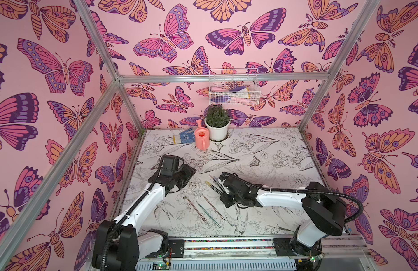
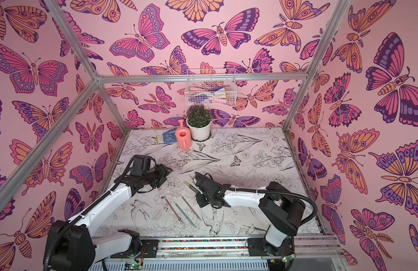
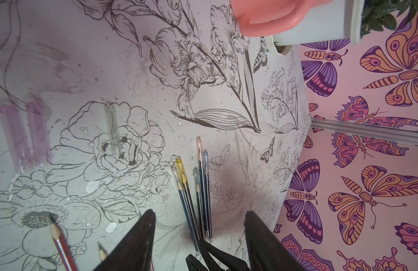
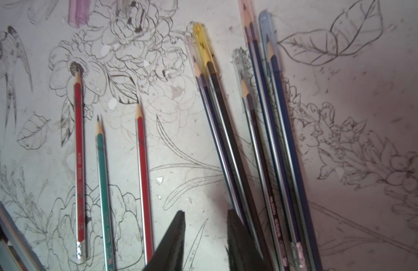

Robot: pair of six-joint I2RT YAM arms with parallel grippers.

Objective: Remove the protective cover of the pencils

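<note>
Several capped pencils lie side by side in a bundle, with pink, yellow (image 4: 202, 43), clear and blue (image 4: 266, 31) covers. My right gripper hangs over them at their lower ends, part open, nothing visible between its fingers. Left of the bundle lie uncovered red (image 4: 78, 162) and green (image 4: 101, 180) pencils. Loose pink covers (image 3: 38, 131) and a clear cover (image 3: 114, 126) lie apart on the table. My left gripper stands open above the table, left of the bundle, holding nothing.
A pink watering can (image 1: 201, 141), a white potted plant (image 1: 218, 131) and a blue packet (image 1: 185, 135) stand or lie at the back. The table's right and back-right areas are clear.
</note>
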